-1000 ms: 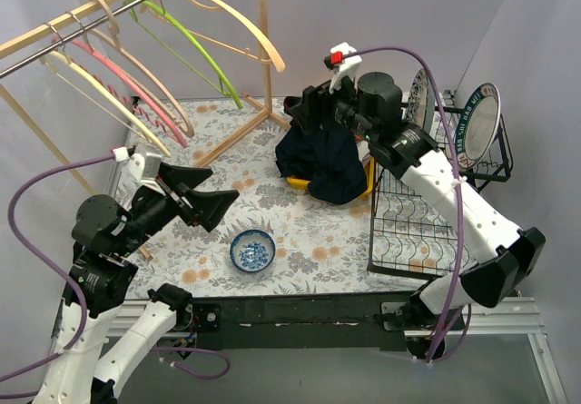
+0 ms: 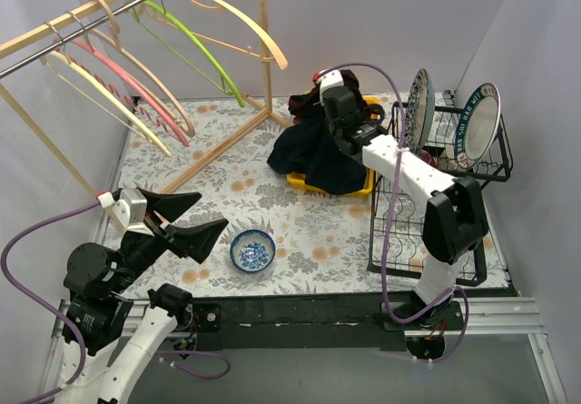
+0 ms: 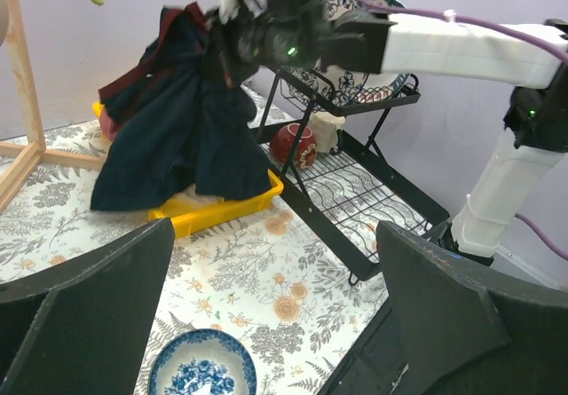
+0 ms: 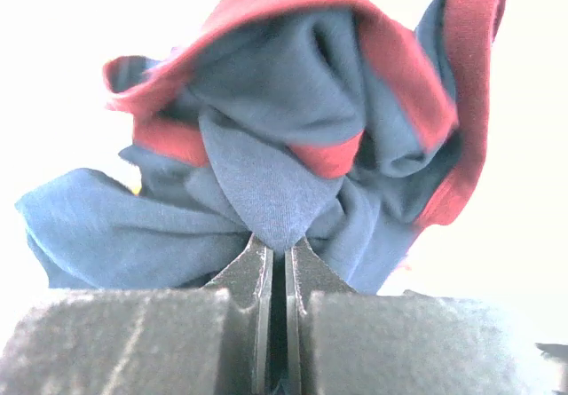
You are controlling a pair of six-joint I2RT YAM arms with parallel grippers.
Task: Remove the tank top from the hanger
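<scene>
A dark navy tank top with red trim point(image 2: 313, 154) hangs bunched over the yellow basket at the back. Its cloth point(image 4: 275, 182) is pinched between the fingers of my right gripper, which is shut on it. In the left wrist view the tank top point(image 3: 182, 138) is raised, its lower part drooping against the basket. My left gripper point(image 2: 213, 222) stands open at the left front, with nothing between its fingers. The hangers on the rack, among them a green hanger point(image 2: 191, 36) and a pink hanger point(image 2: 127, 82), are bare.
The yellow basket point(image 3: 222, 215) stands under the tank top. On the right is a black dish rack point(image 2: 376, 231) with upright plates point(image 2: 477, 127). A blue-and-white bowl point(image 2: 252, 251) sits near the front edge. Patterned table between bowl and basket is clear.
My right gripper came down onto the cloth, shut on it, and has risen slightly with the tank top lifting along. My left gripper has lowered a little.
</scene>
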